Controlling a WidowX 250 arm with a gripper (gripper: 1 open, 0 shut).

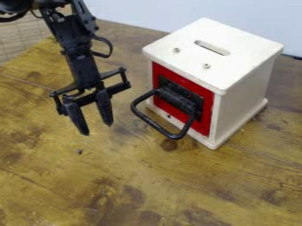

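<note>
My black gripper hangs over the wooden table at the left, open, its two fingers apart with nothing between them. To its right stands a white wooden box with a red front, a dark panel and a black looped handle sticking out toward the lower left. A slot and two small studs show on the box's top. The gripper is apart from the handle, to its left.
The wooden table is clear in front and at the lower left. The box fills the right middle. A mat edge shows at the far upper left.
</note>
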